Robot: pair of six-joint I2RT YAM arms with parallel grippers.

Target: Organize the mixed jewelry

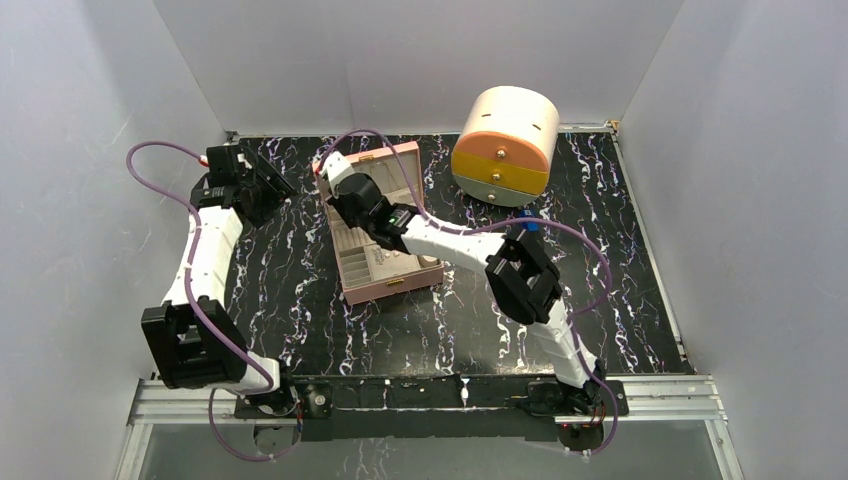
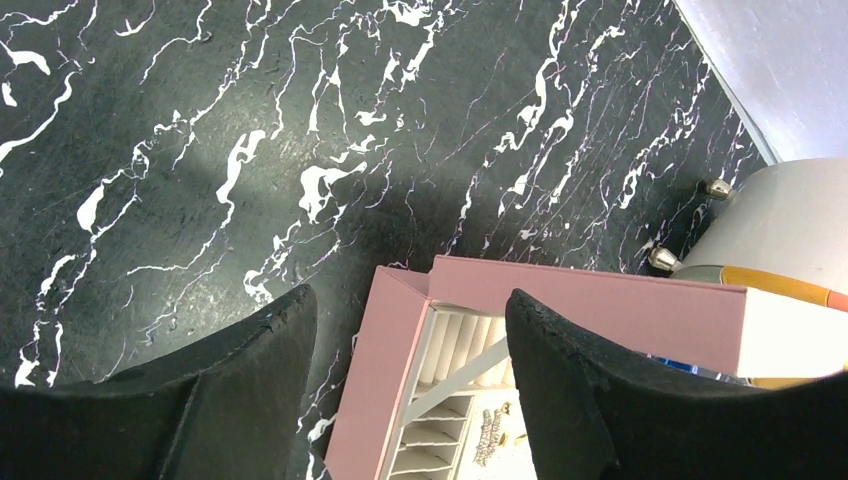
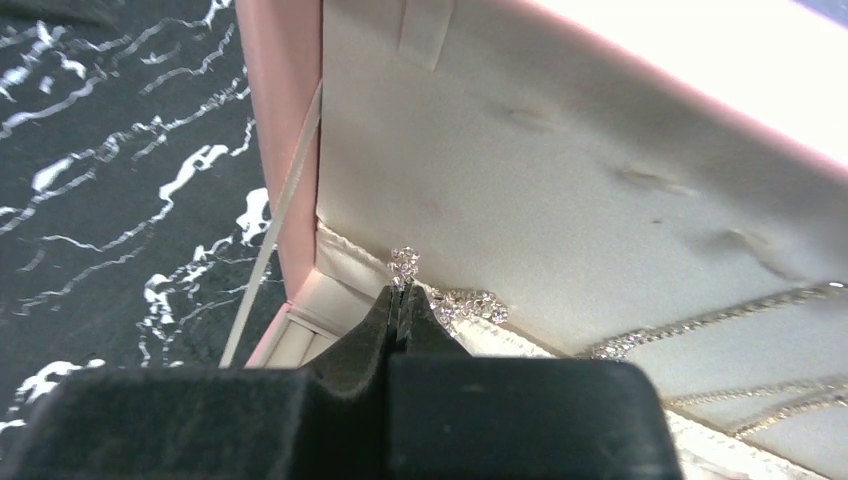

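The open pink jewelry box has compartments below and chains against its upright lid. Inside it, my right gripper is shut at the lid's lower edge, by a sparkly piece at its fingertips; whether that piece is held is unclear. Another sparkly cluster lies just beside it. My left gripper is open over the table to the box's left, the box seen past its fingers in the left wrist view. Small pieces lie in a lower compartment.
A rounded chest with coloured drawers stands at the back right, a small blue object in front of it. Grey walls bound the marble table, whose right and front parts are mostly clear.
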